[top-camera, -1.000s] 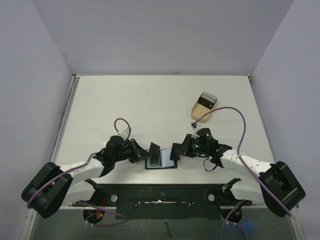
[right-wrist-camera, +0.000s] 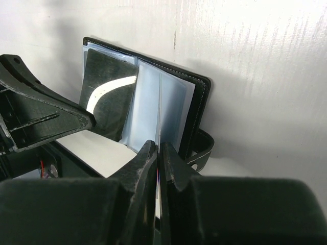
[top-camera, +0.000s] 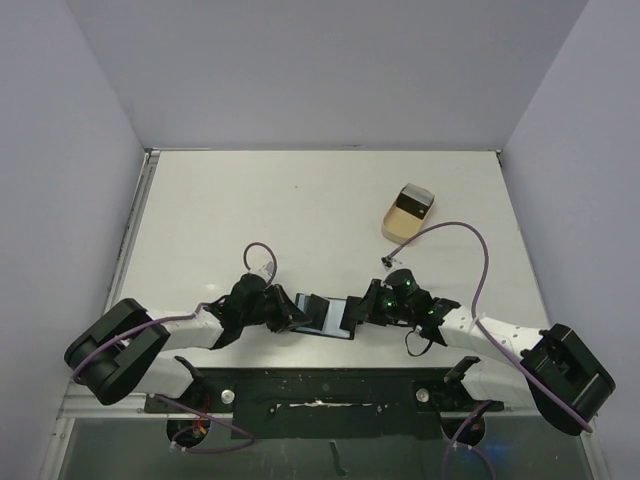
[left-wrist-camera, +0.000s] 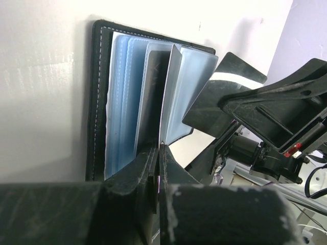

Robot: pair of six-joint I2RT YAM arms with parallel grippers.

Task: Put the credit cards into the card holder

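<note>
The card holder (top-camera: 337, 318) lies open near the table's front edge, its clear sleeves (right-wrist-camera: 148, 97) facing up inside a black stitched cover (left-wrist-camera: 98, 102). My left gripper is shut on a thin card (left-wrist-camera: 171, 76), seen edge-on over the sleeves. From the other side, this left card (right-wrist-camera: 110, 94) is black with a pale curve. My right gripper is shut on another thin card (right-wrist-camera: 160, 102), edge-on above the holder's other half. Its black face with a pale arc shows as the right card (left-wrist-camera: 225, 97). Whether either card's lower edge is inside a sleeve, I cannot tell.
A tan open box (top-camera: 400, 224) with dark and grey contents stands at the back right. Much of the white table (top-camera: 260, 200) behind the arms is bare. Both grippers are close together over the holder, with its black strap (right-wrist-camera: 203, 150) near the right one.
My left gripper has come right and slightly toward the front, its card now lower over the holder. The right gripper and its card have shifted slightly toward the front.
</note>
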